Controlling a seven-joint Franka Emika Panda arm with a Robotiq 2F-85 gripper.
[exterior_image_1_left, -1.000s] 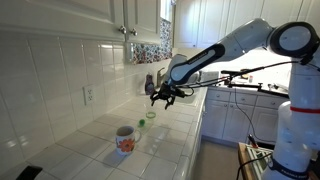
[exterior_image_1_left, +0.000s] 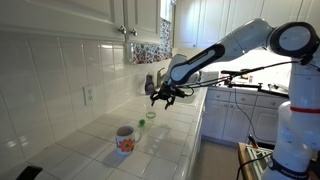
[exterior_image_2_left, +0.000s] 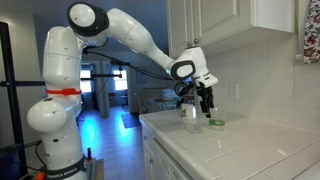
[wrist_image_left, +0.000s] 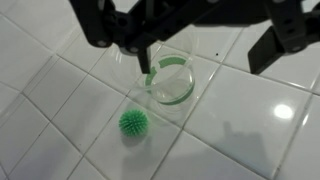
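In the wrist view a clear cup (wrist_image_left: 172, 84) with a green band stands on the white tiles, and a spiky green ball (wrist_image_left: 134, 122) lies beside it. My gripper is open above them, its dark fingers spread apart with nothing held. From exterior view 1, the gripper (exterior_image_1_left: 164, 98) hangs over the counter, near the green-banded cup (exterior_image_1_left: 151, 114); the ball (exterior_image_1_left: 141, 123) is a small green spot. In exterior view 2 the gripper (exterior_image_2_left: 211, 105) is above the green band of the cup (exterior_image_2_left: 216, 122).
An orange-and-white mug (exterior_image_1_left: 125, 141) with a flower pattern stands on the tiled counter (exterior_image_1_left: 90, 155), nearer exterior view 1. A dark flat object (exterior_image_1_left: 33, 172) lies by the wall. Cabinets (exterior_image_2_left: 240, 40) hang overhead. Much of the tiled surface is bare.
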